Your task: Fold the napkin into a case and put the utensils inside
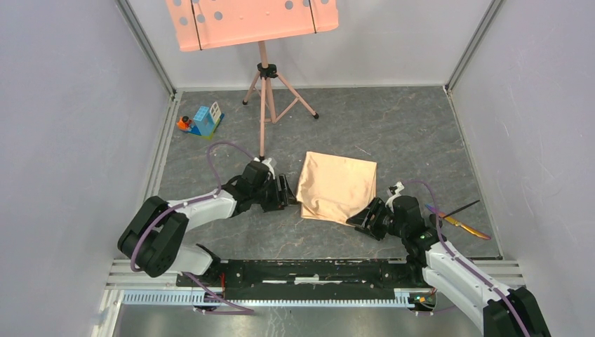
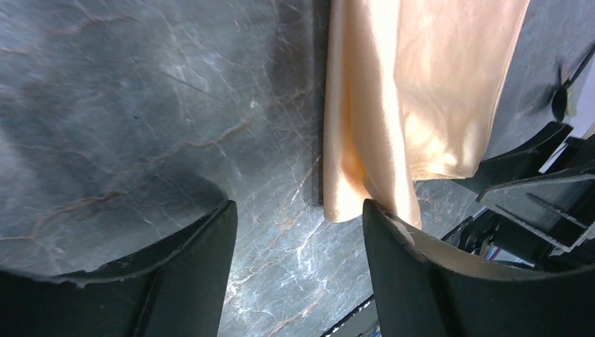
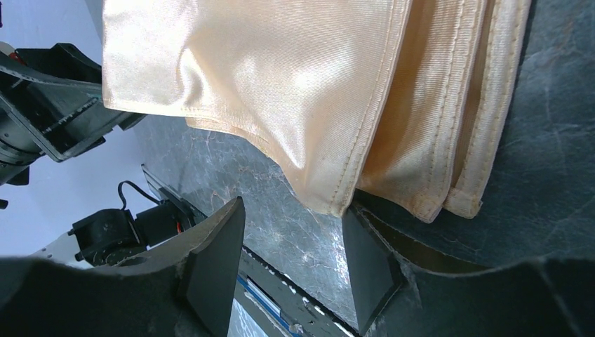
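Observation:
The folded peach satin napkin [image 1: 338,184] lies on the grey floor between my two arms. At its near left corner is my left gripper [image 1: 290,199], partly open. In the left wrist view a raised napkin fold [image 2: 382,112] leans against the right-hand finger [image 2: 393,242], while bare floor shows between the fingers. My right gripper [image 1: 359,222] is open at the near right corner. In the right wrist view a lifted napkin corner [image 3: 323,189] hangs at the right-hand finger [image 3: 368,260], above other layers. The utensils [image 1: 469,229] lie to the right, partly hidden by the right arm.
A pink stand [image 1: 264,105] rises behind the napkin, one leg reaching close to the left gripper. A toy block figure [image 1: 203,121] sits at the back left. Floor beyond the napkin on the right is free.

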